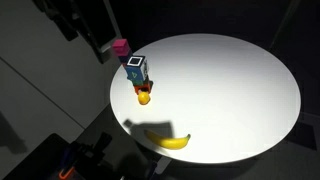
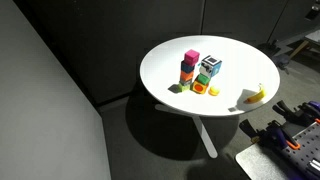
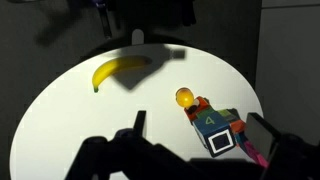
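Note:
My gripper stands open, its dark fingers at the bottom of the wrist view, with nothing seen held between them. Below it in that view are stacked coloured blocks (image 3: 212, 131), including a blue one with a 4 and a white-edged face. Exterior view 2 shows a narrow tower topped by a pink block (image 2: 192, 56), beside a black-and-white-faced cube (image 2: 210, 64). A small yellow-orange ball (image 2: 214, 91) rests close to the blocks. Apart from them, a yellow banana (image 2: 257, 97) lies near the table edge.
The round white table (image 1: 230, 90) has a wide bare area beyond the blocks. Dark arm parts show at the upper left of exterior view 1. Dark equipment (image 2: 280, 135) stands off the table's edge, at the right of exterior view 2.

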